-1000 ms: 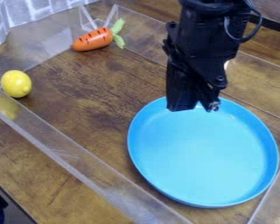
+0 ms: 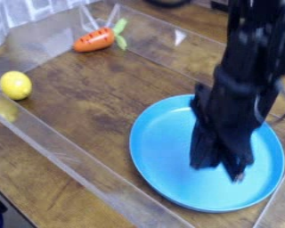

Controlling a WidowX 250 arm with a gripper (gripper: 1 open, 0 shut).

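Note:
A dark robot gripper (image 2: 216,156) hangs low over the blue plate (image 2: 164,171) on the right of the camera view, hiding much of its middle and upper right. It is blurred; I see nothing held between its fingers, which look shut. Whether it touches the plate I cannot tell.
A yellow lemon-like object (image 2: 15,85) sits at the left edge. An orange carrot toy (image 2: 93,39) with green leaves lies at the back left. Clear walls border the wooden surface (image 2: 92,98), whose middle left is free.
The gripper has moved down and slightly right, from above the plate's far rim to over the plate's middle. The plate, lemon and carrot look unmoved.

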